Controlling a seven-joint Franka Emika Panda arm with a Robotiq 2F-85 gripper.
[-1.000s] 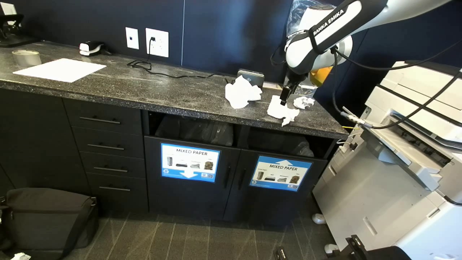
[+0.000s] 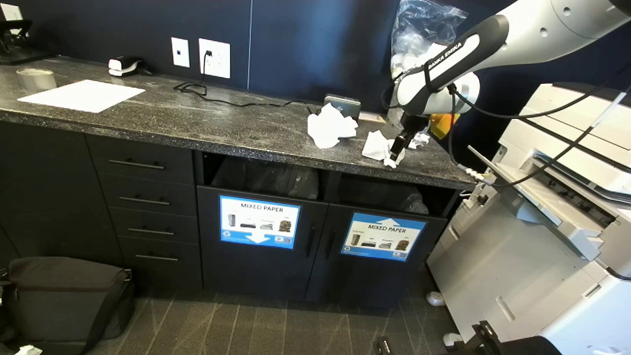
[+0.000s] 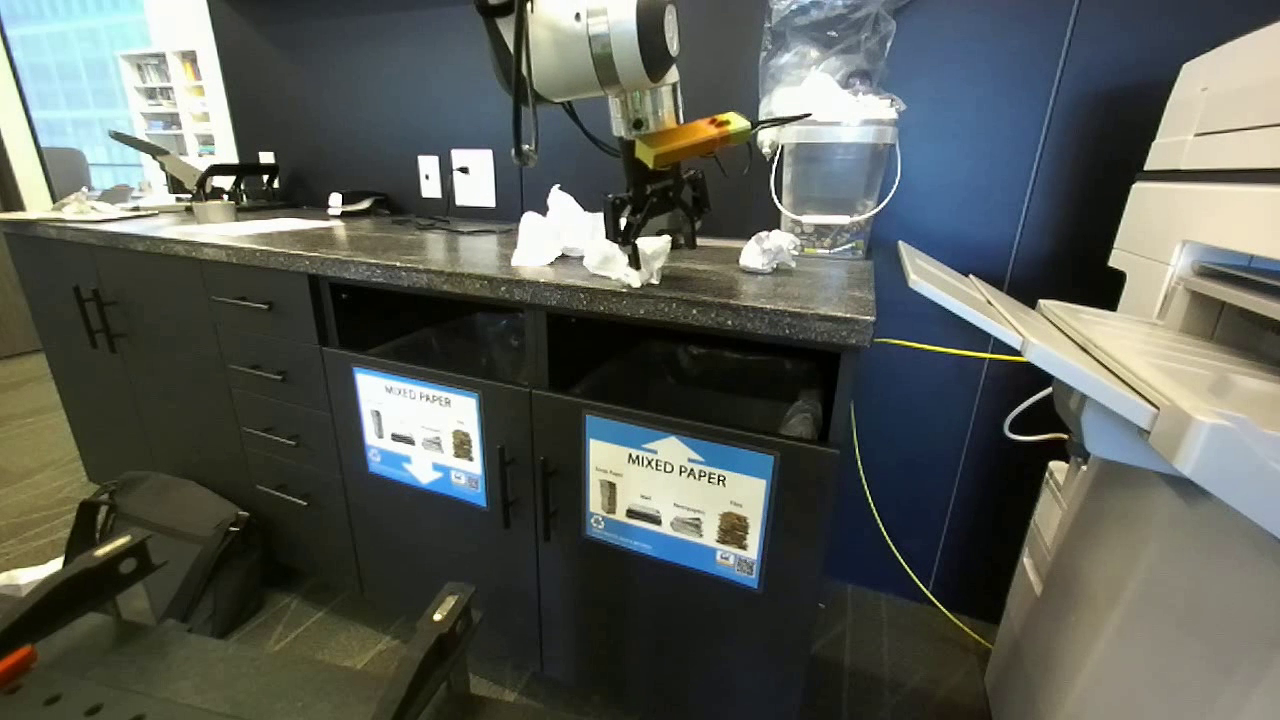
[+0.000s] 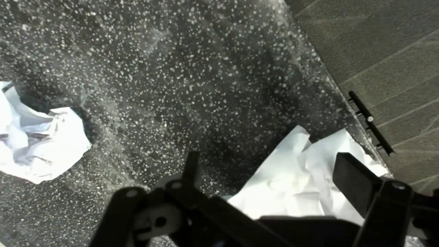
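My gripper is open and low over the counter's front part, its fingers spread to either side of a crumpled white paper [image 4: 288,185]. In exterior view 2 the same gripper [image 3: 654,246] points down at that paper near the front edge. Part of the paper is hidden behind the fingers, and I cannot tell whether they touch it. A larger crumpled paper [image 2: 330,127] lies to its left in exterior view 1. To the right, in exterior view 2, there is a small paper ball [image 3: 769,251].
Below the counter [image 2: 248,127] are two open bin slots [image 3: 696,372] over doors labelled MIXED PAPER. A clear bucket [image 3: 830,180] stands at the counter's back right. A printer [image 2: 532,207] is at the right. The counter's middle is mostly free.
In exterior view 1 my gripper has shifted right and slightly down, now covering more of the near paper. That paper seems to sit slightly differently. The arm now partly covers the small paper ball.
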